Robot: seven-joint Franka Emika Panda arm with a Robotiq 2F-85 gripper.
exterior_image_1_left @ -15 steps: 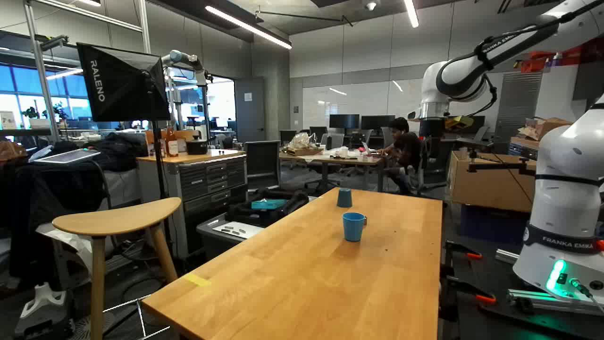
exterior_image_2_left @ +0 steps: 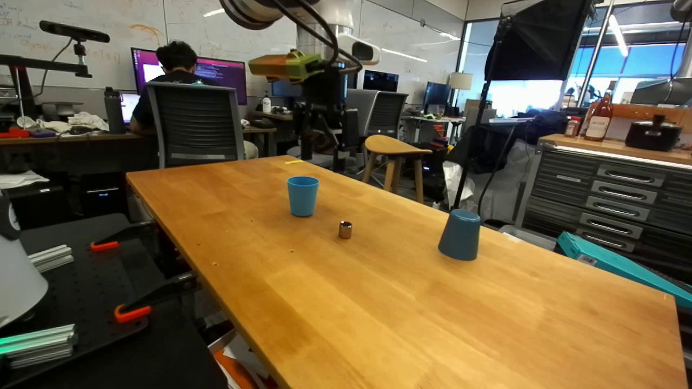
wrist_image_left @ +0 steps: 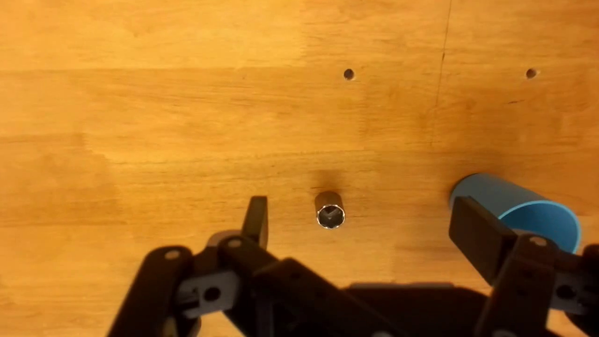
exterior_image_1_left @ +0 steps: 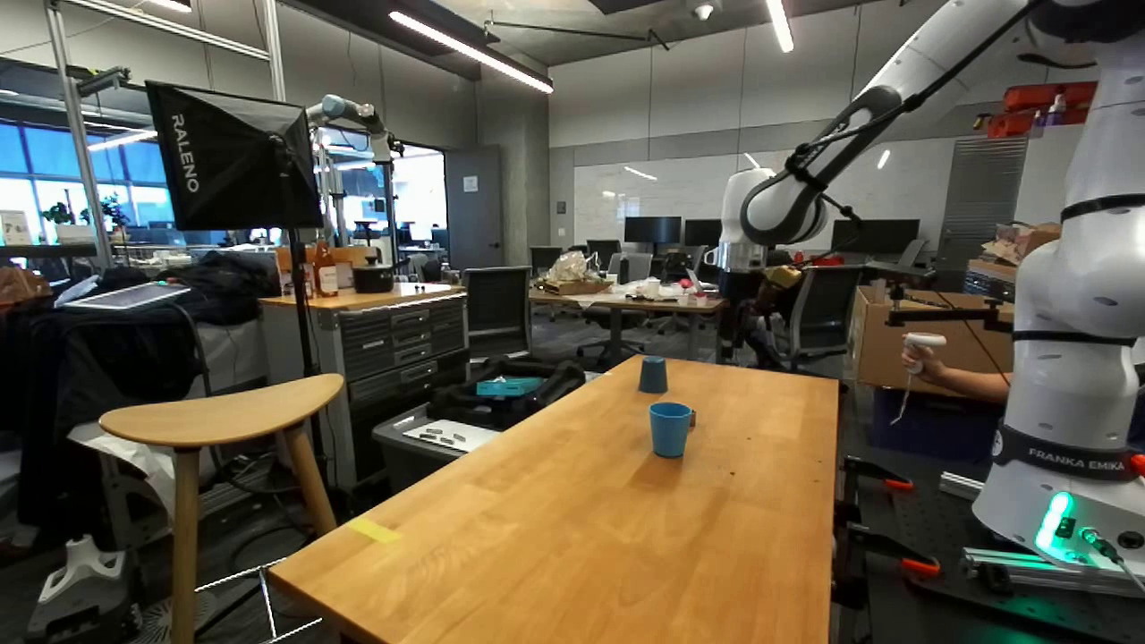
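Observation:
A light blue cup (exterior_image_2_left: 303, 198) stands upright on the wooden table. Close by is a small shiny metal socket (exterior_image_2_left: 345, 229); in exterior view 1 it is mostly hidden behind the cup (exterior_image_1_left: 671, 431). A darker blue cup (exterior_image_2_left: 461, 235) rests upside down near the table's edge. High above the tabletop, my gripper (exterior_image_2_left: 322, 150) points downward, open and empty. From the wrist, the socket (wrist_image_left: 329, 210) appears between my spread fingers, well below them, while the light blue cup (wrist_image_left: 542, 219) is partly covered by the right finger (wrist_image_left: 481, 236).
Most of the table (exterior_image_1_left: 558, 537) is bare. Orange-handled clamps (exterior_image_2_left: 133, 314) grip its edge on the robot's side. A wooden stool (exterior_image_1_left: 231, 413) stands off the opposite side. At the right of exterior view 1, a hand holds a white controller (exterior_image_1_left: 924, 340).
In exterior view 1 my arm has swung left and come lower, out over the table's far part. Both cups are where they were. A hand with a white controller has appeared.

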